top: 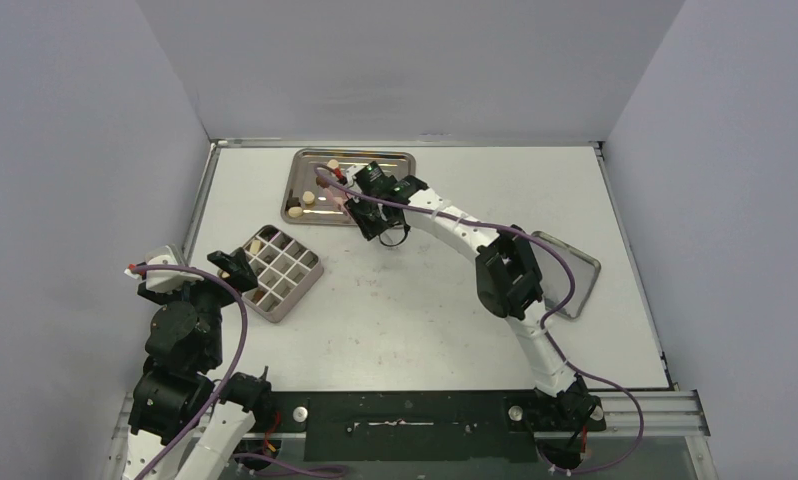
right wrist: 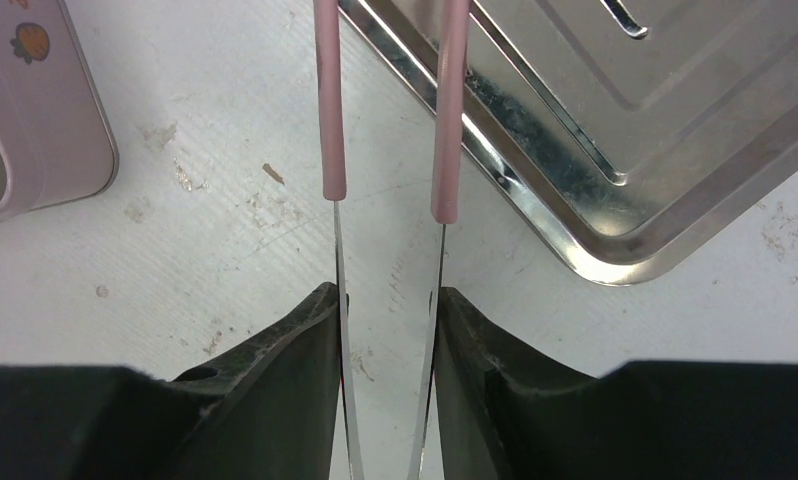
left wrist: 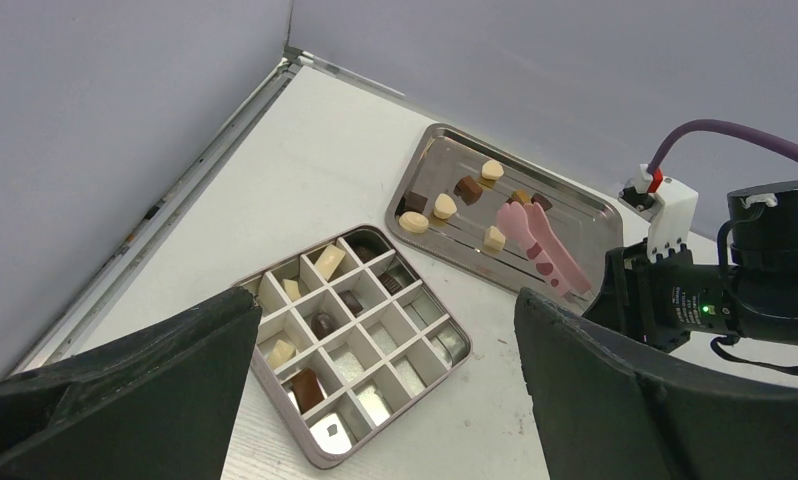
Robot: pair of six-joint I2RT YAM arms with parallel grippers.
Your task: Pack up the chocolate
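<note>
A steel tray (left wrist: 445,250) at the back holds several pale and brown chocolates (left wrist: 467,188). The compartment box (top: 301,300) at centre-left has chocolates in some cells, others bare. My right gripper, holding pink-tipped tongs, is part open at the tray's front right area, nothing visible between the tongs' tips; in the left wrist view they hang over the tray. My left gripper (top: 190,268) stands open beside the box's left side, its black fingers framing the left wrist view.
An empty grey tray (top: 575,290) lies at the right, partly behind my right arm. The middle front of the table is clear. Walls border the sides and back.
</note>
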